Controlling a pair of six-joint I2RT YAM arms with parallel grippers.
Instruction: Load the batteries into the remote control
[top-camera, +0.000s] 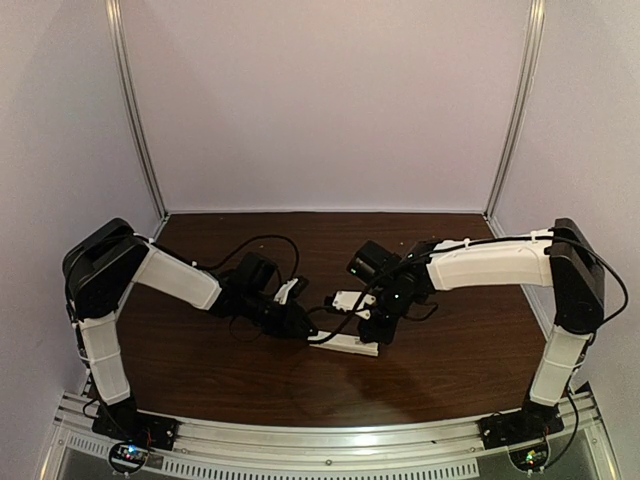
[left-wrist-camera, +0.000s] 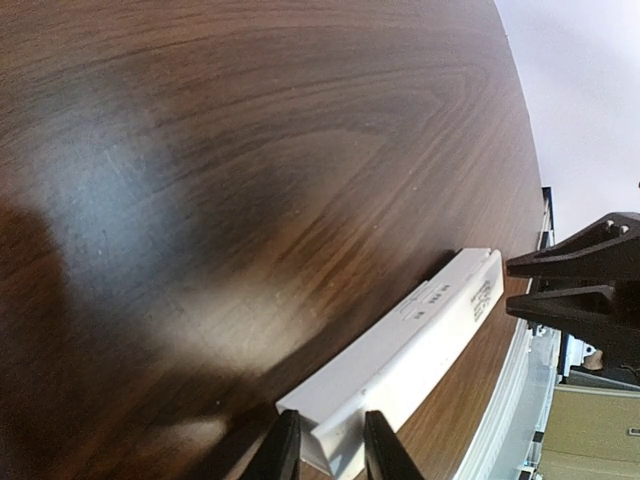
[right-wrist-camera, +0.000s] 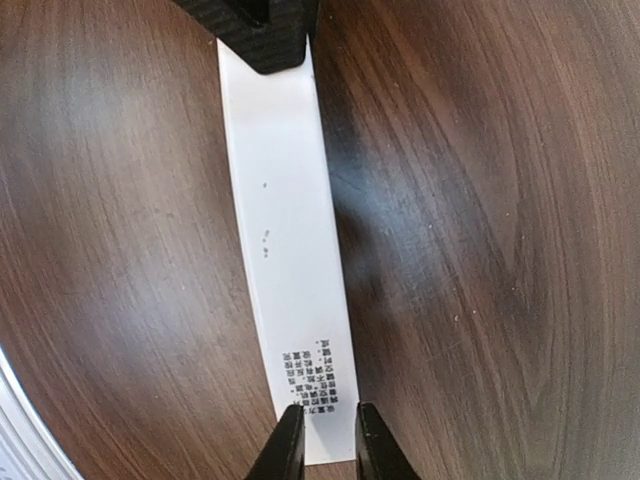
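The white remote (top-camera: 336, 342) lies on the dark table. In the left wrist view it (left-wrist-camera: 390, 360) stretches diagonally, its near end between my left gripper's fingertips. In the right wrist view its long white face (right-wrist-camera: 285, 200) carries printed text near the lower end. My right gripper is at that printed end, fingertips narrowly spaced across it; whether they grip it is hard to see. The other gripper's dark body covers the upper end there. I see no loose batteries.
Bare wooden table (top-camera: 220, 370) surrounds the remote. The white side walls and the aluminium front rail (top-camera: 330, 430) bound the space. Both arms crowd the centre.
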